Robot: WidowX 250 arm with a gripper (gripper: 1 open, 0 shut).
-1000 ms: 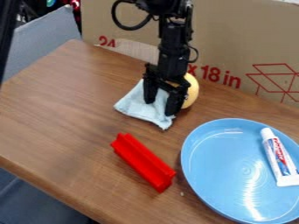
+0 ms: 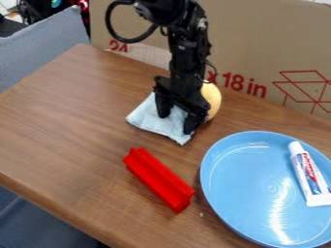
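Note:
The black robot gripper (image 2: 183, 105) is lowered onto a pale folded cloth (image 2: 145, 115) near the back of the wooden table, its fingers over the cloth. Whether it is open or shut is hard to make out. A round yellowish object (image 2: 211, 97) sits just behind it, partly hidden. A red elongated block (image 2: 159, 179) lies in front of the cloth. On the right, a blue plate (image 2: 246, 194) holds a toothpaste tube (image 2: 309, 175).
A cardboard box (image 2: 272, 68) stands along the back of the table (image 2: 65, 126). The left part of the table is clear, with a grey surface beyond its edges.
The gripper and upper arm have shifted slightly, a little to the left at the top. The cloth, block and plate look unmoved.

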